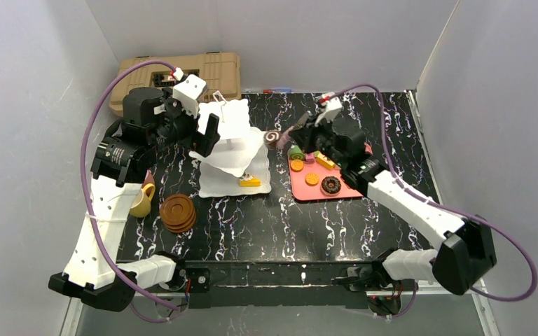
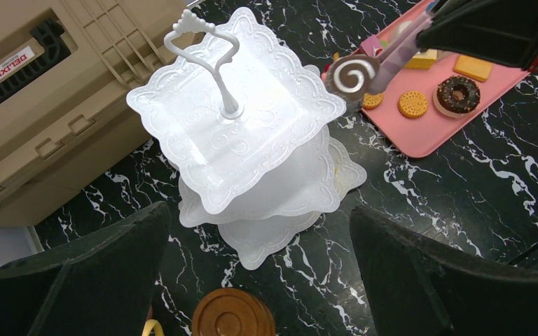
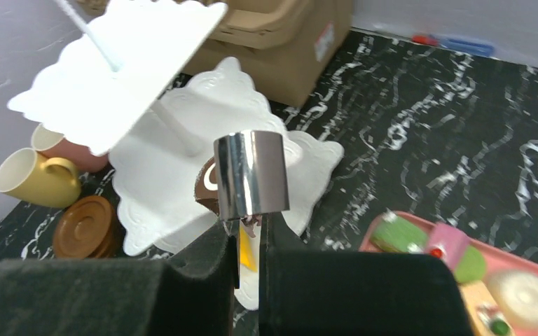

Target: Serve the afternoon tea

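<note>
A white three-tier stand has a yellow cake slice on its bottom tier. My left gripper hangs open and empty over its left side. My right gripper is raised between stand and pink tray, shut on a metal-ended tool that carries a chocolate swirl roll at the stand's right edge; the tool partly hides the roll in the right wrist view.
The pink tray holds biscuits, a donut and other sweets. Brown coasters, a yellow mug and a pink mug stand at left. A tan case is behind. The front middle is clear.
</note>
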